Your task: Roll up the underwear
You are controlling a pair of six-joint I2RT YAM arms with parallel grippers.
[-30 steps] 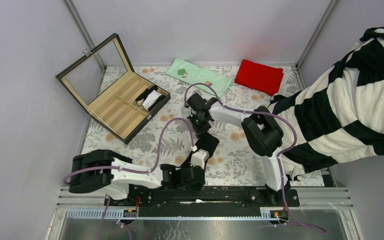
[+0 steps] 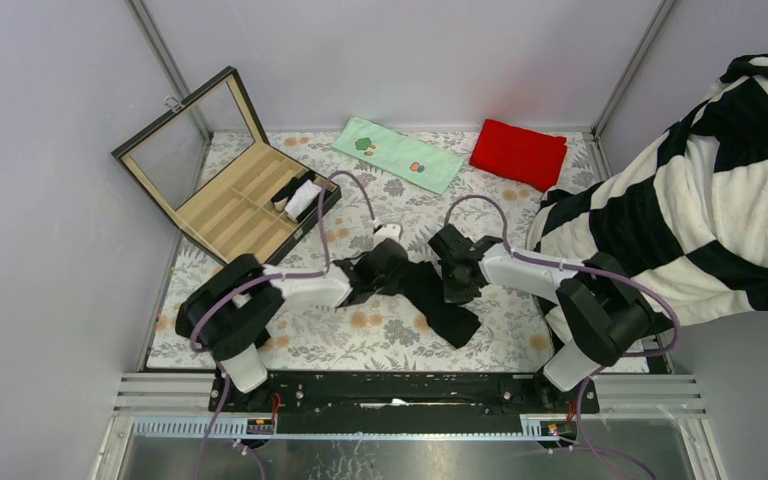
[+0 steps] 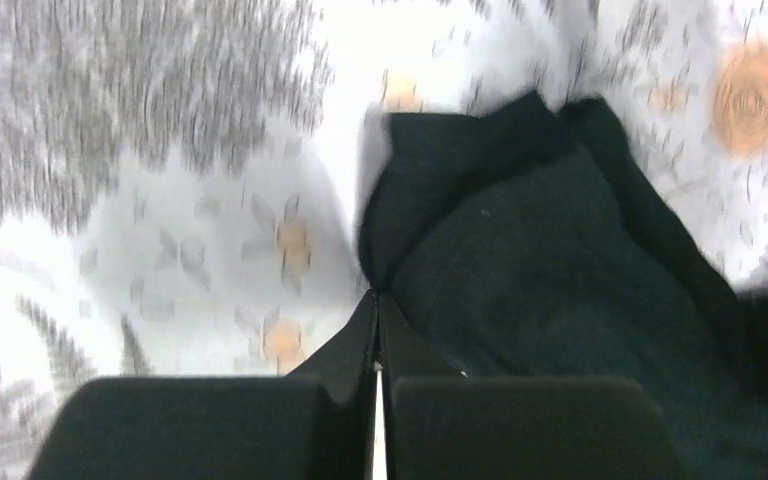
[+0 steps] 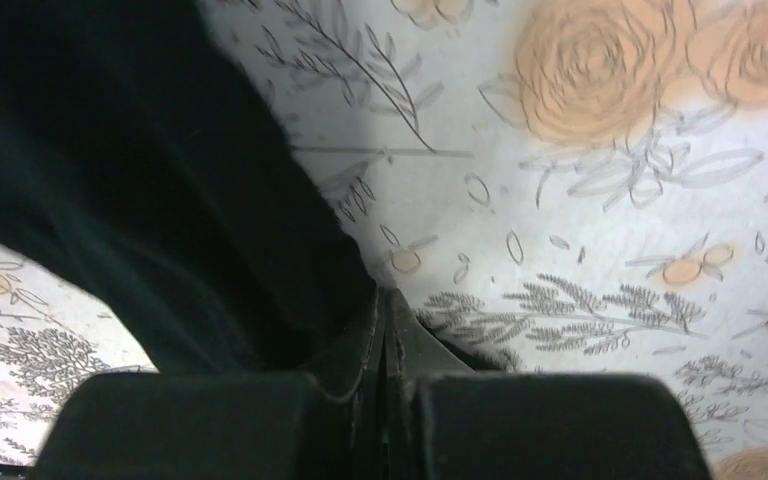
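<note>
The dark underwear (image 2: 447, 324) lies as a narrow strip on the floral cloth, slanting from my left gripper (image 2: 396, 288) down toward the front right. At its upper left end, the left gripper is shut on the fabric's edge. In the left wrist view, the underwear (image 3: 530, 240) comes to a creased point at the fingertips of the left gripper. My right gripper (image 2: 460, 298) is also shut, low over the strip's middle. The right wrist view shows the edge of the underwear (image 4: 210, 200) running into the tips of the right gripper.
An open divided box (image 2: 230, 215) with small folded items (image 2: 302, 198) in it stands at the left. Behind lie a green cloth (image 2: 400, 154) and a red cloth (image 2: 518, 154). A black-and-white checked blanket (image 2: 680, 215) fills the right side. The floral surface in front is clear.
My left gripper has come up from the front edge toward the middle, and the underwear's left end with it. The right gripper has moved rightward and forward. The strip now slants the other way.
</note>
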